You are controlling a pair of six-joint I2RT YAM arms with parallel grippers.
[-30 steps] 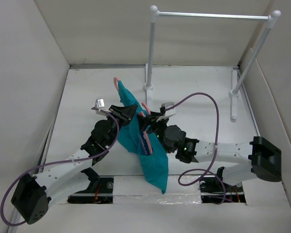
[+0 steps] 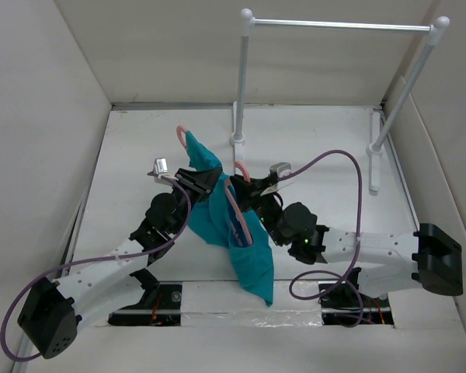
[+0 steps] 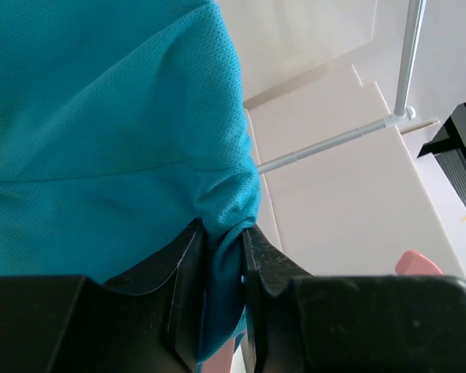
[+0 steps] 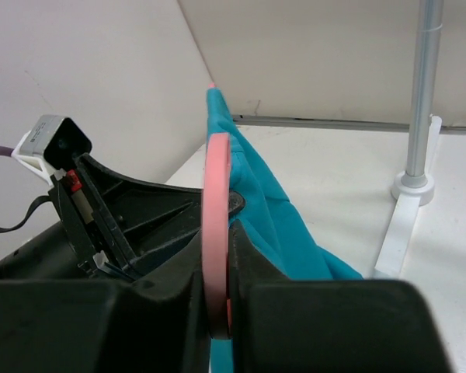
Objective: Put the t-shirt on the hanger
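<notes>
A teal t-shirt hangs between both arms, with pink hanger parts among its folds, loops showing at its upper left and middle. My left gripper is shut on the fabric; in the left wrist view the bunched cloth runs between its fingertips. My right gripper is at the pink hanger, which stands upright between its fingers in the right wrist view; whether the fingers press on it is unclear. The left gripper's body fills the left of that view, beside the shirt.
A white rail frame on two posts stands at the back right, with feet on the white floor. Walls close in the left, back and right. The floor at back left is clear.
My right arm has shifted slightly to the right, and the pink hanger parts and lower shirt with it. My left arm stays in place.
</notes>
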